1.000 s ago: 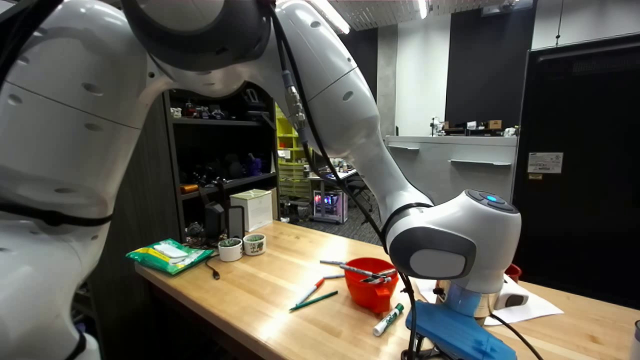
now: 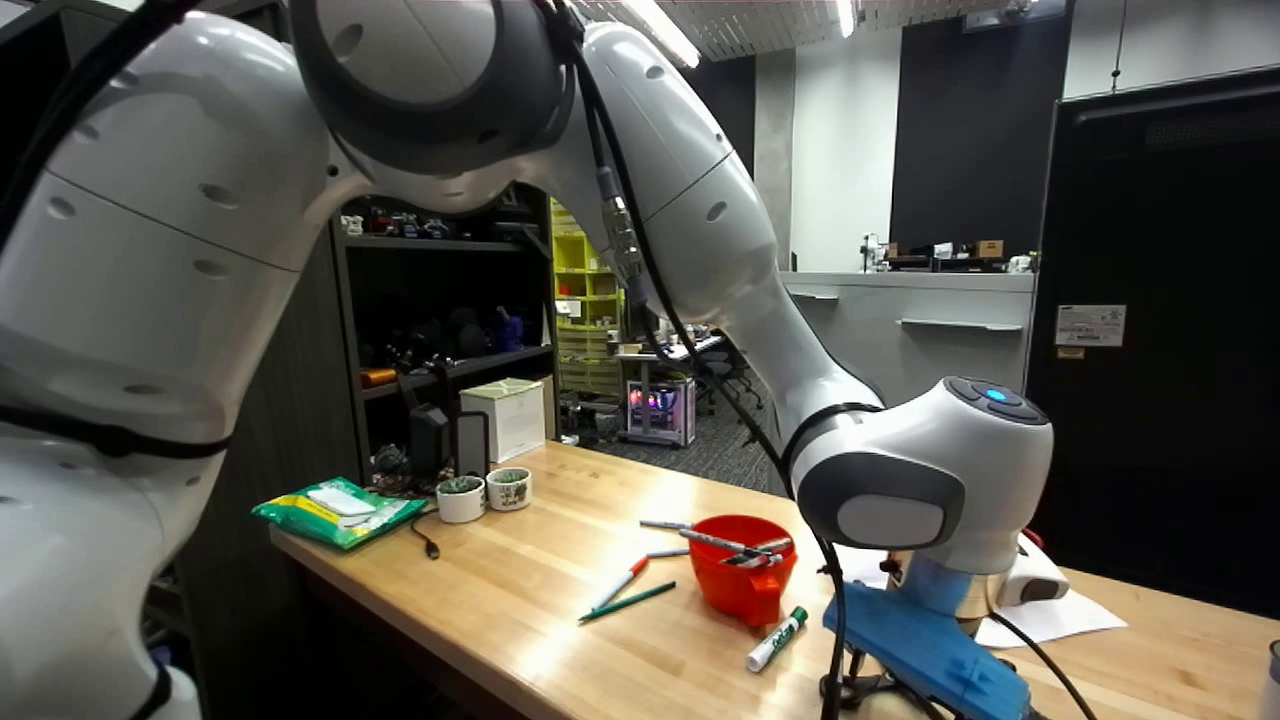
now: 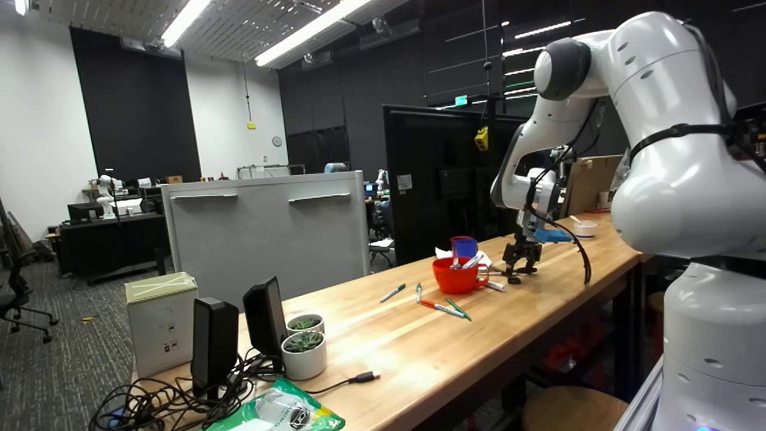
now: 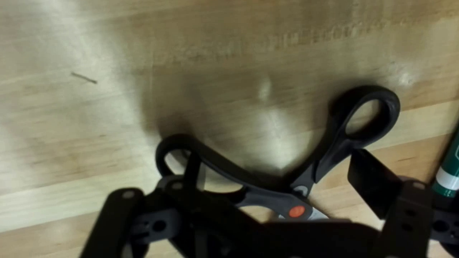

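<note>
Black-handled scissors [image 4: 297, 189] with an orange pivot dot lie spread on the wood in the wrist view, their blades mostly hidden under my gripper. The fingers stand open across the scissors. One finger overlaps the left handle loop; whether it reaches inside the loop I cannot tell. The other finger [image 4: 372, 182] is just right of the right handle's lower part. Exterior view 2 shows the gripper [image 3: 522, 267] low over the table, to the right of the red mug [image 3: 456, 276]. In exterior view 1, the blue plate on the hand [image 2: 930, 648] hides most of the gripper.
Several markers stand in the mug; others lie around it, including a green-capped marker [image 2: 777, 638] close to my hand. White paper [image 2: 1062, 618] lies behind the hand. Two potted plants [image 2: 485, 493] and a green bag [image 2: 341, 514] occupy the far left; the table's middle is mostly clear.
In exterior view 1, my arm and hand have shifted slightly to the right and the blue plate sits a little higher. The mug and loose markers have stayed put.
</note>
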